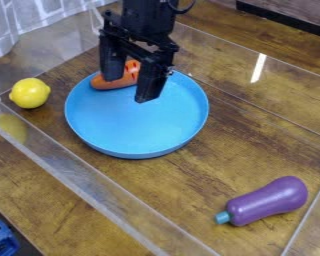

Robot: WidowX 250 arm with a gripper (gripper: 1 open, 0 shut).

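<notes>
My black gripper hangs over the back half of a round blue plate, its two fingers apart and pointing down. An orange carrot-like object lies at the plate's back left, partly hidden behind the left finger. Whether the fingers touch it cannot be told.
A yellow lemon sits left of the plate. A purple eggplant lies at the front right. The wooden table is bare to the right of the plate. A clear plastic edge runs along the front left, with a blue item in the bottom corner.
</notes>
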